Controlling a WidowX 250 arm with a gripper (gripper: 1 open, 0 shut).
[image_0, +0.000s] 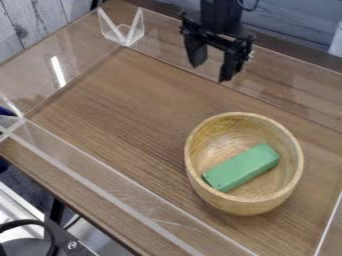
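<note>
My gripper (214, 55) hangs at the back centre, above the wooden surface, open with its dark fingers spread apart. A round pale wooden bowl (275, 136) sits at the lower right, holding a green block (242, 167). My gripper is well behind and above the bowl, apart from it.
A clear angular plastic object (123, 28) stands at the back left. The middle and left of the wooden surface (107, 120) are bare. Dark items lie past the lower-left edge.
</note>
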